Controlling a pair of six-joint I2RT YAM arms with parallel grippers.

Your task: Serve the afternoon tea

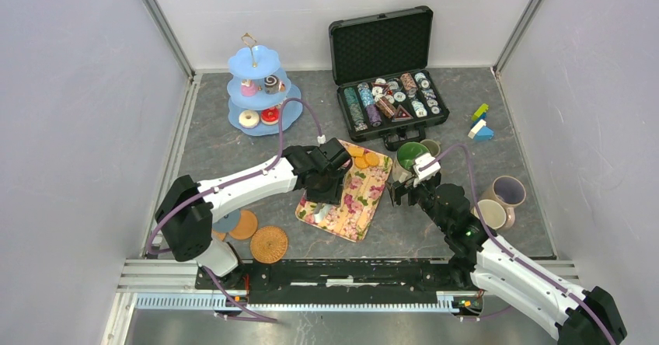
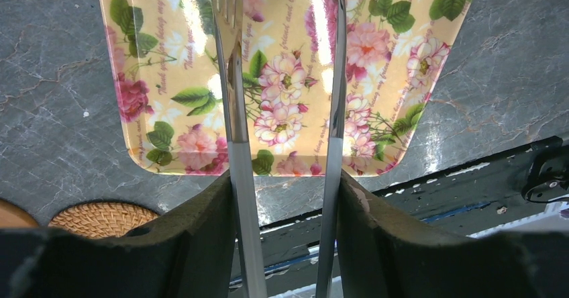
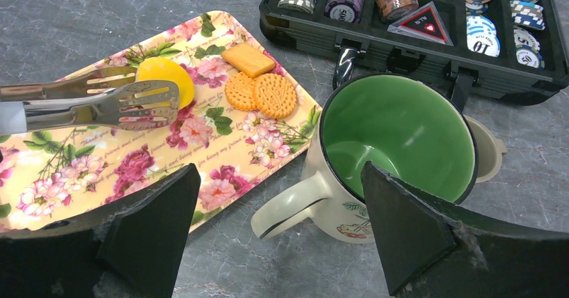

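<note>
My left gripper is shut on metal serving tongs [image 2: 231, 103], holding them above the floral tray [image 2: 288, 157]. Their slotted heads [image 3: 147, 103] reach a round yellow treat [image 3: 168, 76] in the right wrist view; whether they pinch it, I cannot tell. Several biscuits [image 3: 274, 95] lie towards the tray's far corner. My right gripper is open, its fingers [image 3: 158, 207] either side of the handle of a white mug with a green inside [image 3: 396, 123]; they do not visibly grip it. A blue tiered stand [image 1: 254, 63] bears a cupcake and donuts.
An open black case of poker chips [image 1: 392, 100] stands behind the mug. More mugs [image 1: 509, 191] and toy blocks [image 1: 480, 131] are on the right; woven coasters [image 1: 269, 244] lie front left. Grey table between tray and right-hand mugs is mostly clear.
</note>
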